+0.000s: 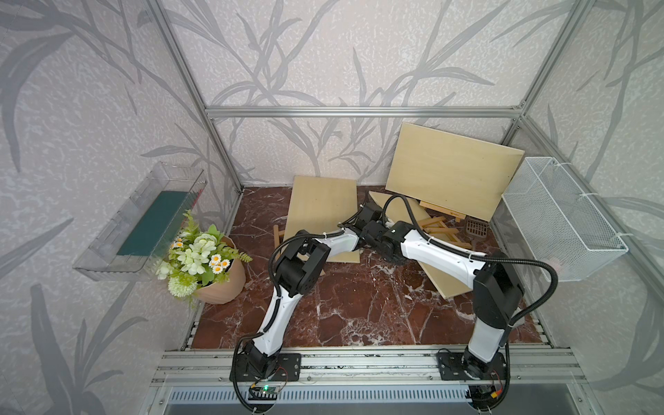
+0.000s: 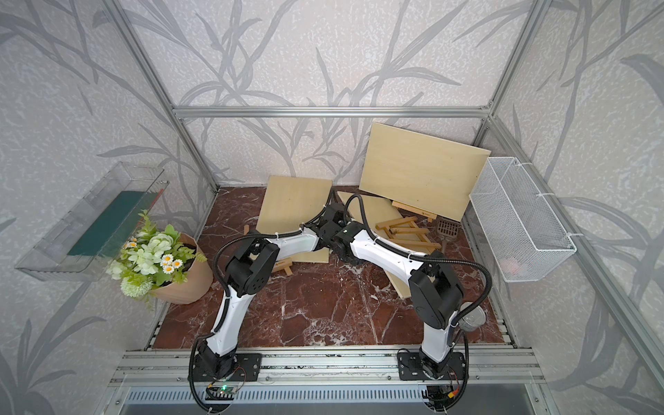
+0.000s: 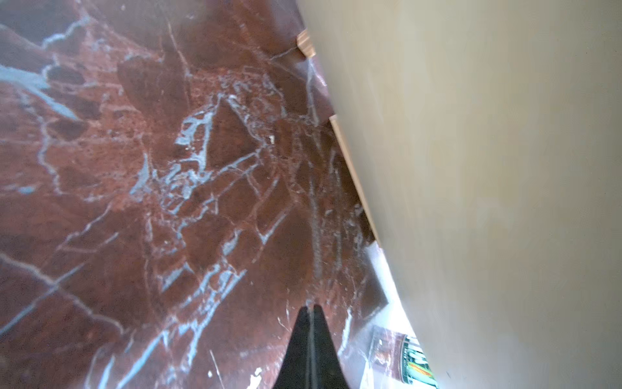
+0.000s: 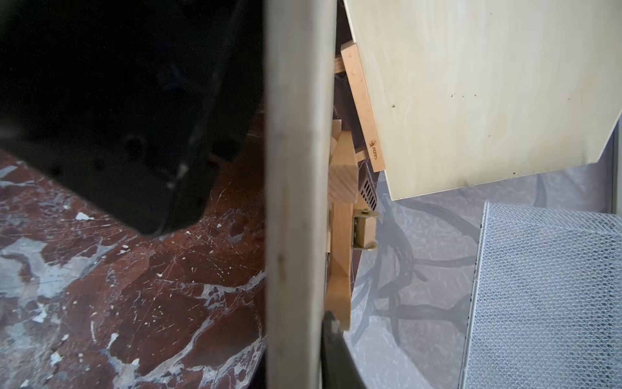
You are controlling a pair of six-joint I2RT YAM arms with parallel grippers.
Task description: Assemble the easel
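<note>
Both grippers meet at the middle, beside a tilted board (image 1: pixel 442 276) held up in my right gripper. In the left wrist view my left gripper is shut with nothing seen between its fingers, beside a large board face (image 3: pixel 492 194). In the right wrist view a board's edge (image 4: pixel 298 194) runs close in front of the camera, with one finger (image 4: pixel 337 356) of my right gripper beside it; the rest of that finger is hidden. Wooden easel pieces (image 2: pixel 404 235) lie behind. A left board (image 1: pixel 321 200) lies flat, with wood parts beneath.
A board (image 1: pixel 453 166) leans at the back right. A white mesh basket (image 1: pixel 563 214) is at the right, a flower pot (image 1: pixel 221 283) and tray (image 1: pixel 103 269) at the left. The front middle of the table is clear.
</note>
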